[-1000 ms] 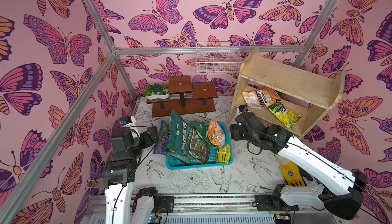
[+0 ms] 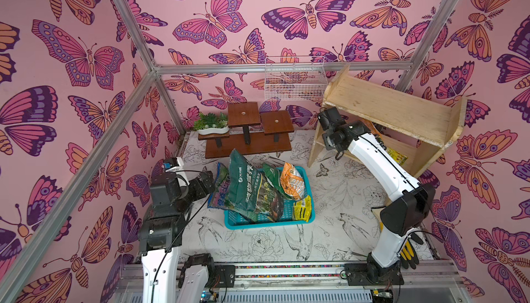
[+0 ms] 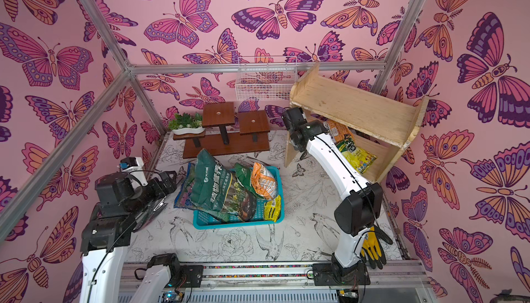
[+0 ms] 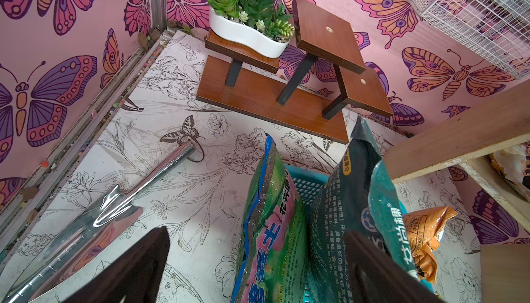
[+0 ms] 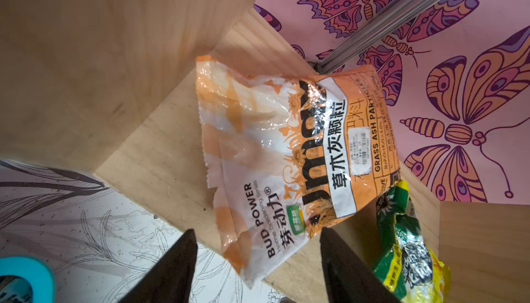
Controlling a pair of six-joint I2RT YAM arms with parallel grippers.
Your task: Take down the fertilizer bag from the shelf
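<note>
On the lower board of the wooden shelf (image 3: 353,101) lies an orange-and-white fertilizer bag (image 5: 298,154), its crimped end jutting over the board's front edge in the right wrist view. A green-and-yellow bag (image 5: 411,247) lies beside it, to its right. My right gripper stands open in front of the orange bag, its two dark fingers apart. In the top left view the right arm covers much of both bags. Over on the left, my left gripper has its fingers apart above the table near the basket, with filled bags in view beyond them.
A blue basket (image 2: 270,225) holds several bags, among them a tall dark green one (image 2: 243,181). Behind it are a brown stepped stand (image 2: 248,147) and a potted plant (image 2: 212,122). A metal trowel (image 4: 138,192) lies left; gloves (image 3: 375,247) lie front right.
My right arm has swung up and inward, taking its gripper from beside the basket to the shelf's left front. It now hides bags that were visible earlier. The left arm is unmoved.
</note>
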